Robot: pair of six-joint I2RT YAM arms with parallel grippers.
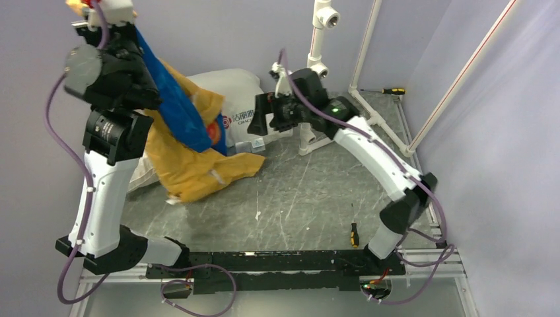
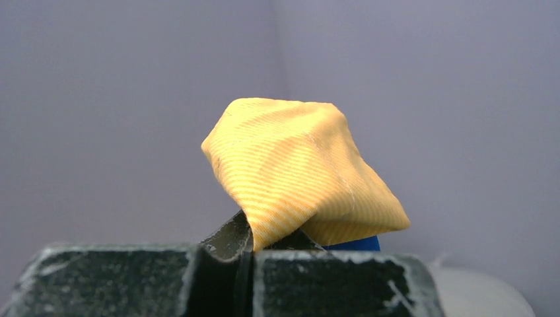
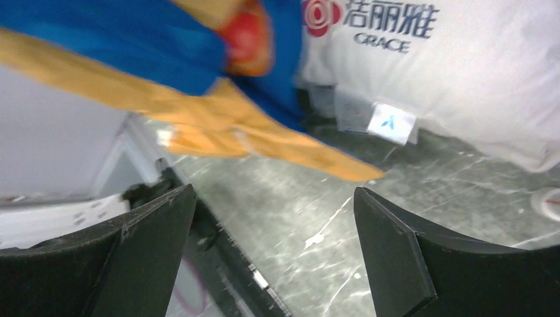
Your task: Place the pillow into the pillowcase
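Observation:
The yellow and blue pillowcase (image 1: 198,175) hangs from my left gripper (image 1: 92,23), raised high at the upper left, and trails onto the table. In the left wrist view that gripper is shut on a gathered yellow end of the pillowcase (image 2: 297,165). The white pillow (image 1: 234,99) with printed lettering lies behind the hanging cloth, partly covered by it. My right gripper (image 1: 267,113) is open over the pillow's right part, with nothing between its fingers; the right wrist view shows the pillow (image 3: 436,66) and the cloth beyond the fingertips.
A white pipe frame (image 1: 317,33) stands at the back right. Screwdrivers (image 1: 354,234) lie near the front right and on the back right frame. The middle and right of the grey table (image 1: 310,198) are otherwise clear.

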